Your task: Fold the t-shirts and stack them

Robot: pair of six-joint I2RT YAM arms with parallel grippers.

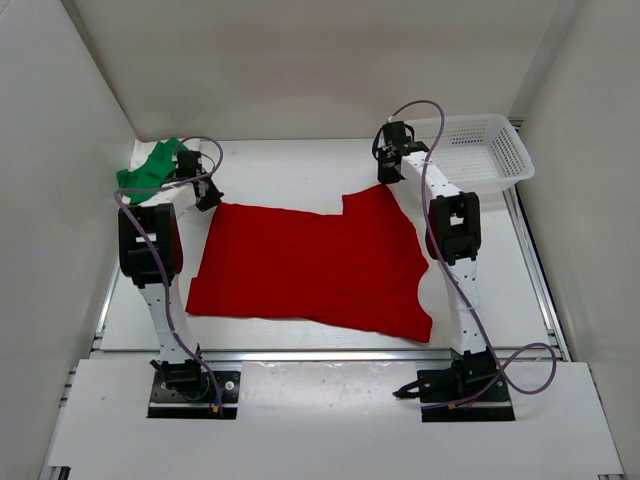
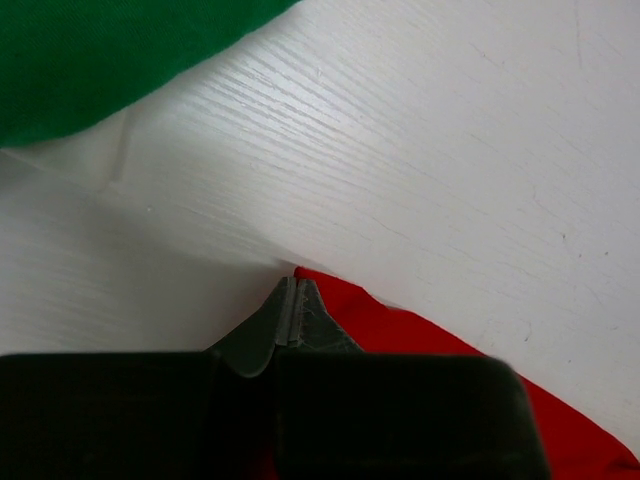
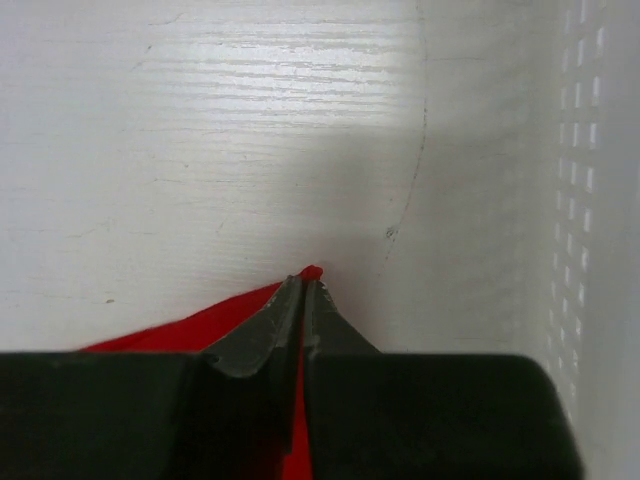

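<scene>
A red t-shirt (image 1: 310, 262) lies spread flat across the middle of the white table. At its far left corner my left gripper is shut, with a tip of red cloth (image 2: 340, 298) pinched between the fingers. On the far right, by the sleeve corner, my right gripper has closed too, and a small bit of red cloth (image 3: 313, 271) pokes out at its fingertips. In the top view both wrists cover the gripped corners.
Behind the left gripper lies green cloth (image 1: 150, 172) with white cloth (image 1: 143, 153) next to it. A white perforated basket (image 1: 508, 158) stands at the back right, close to the right gripper. Bare table (image 1: 285, 170) shows behind the shirt.
</scene>
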